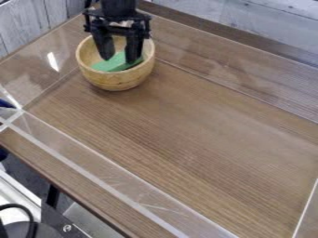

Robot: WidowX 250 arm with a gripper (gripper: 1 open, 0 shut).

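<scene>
My black gripper (117, 45) is at the top, over a round wooden bowl (114, 78) near the table's back left. Its fingers reach down into the bowl, around a green object (115, 61) lying inside. Whether they touch or hold it I cannot tell, and the gripper partly hides it.
The wooden table (199, 139) is bare to the right and in front of the bowl. Its left edge has dark cables and fittings beside it at the lower left. A pale wall stands at the top left.
</scene>
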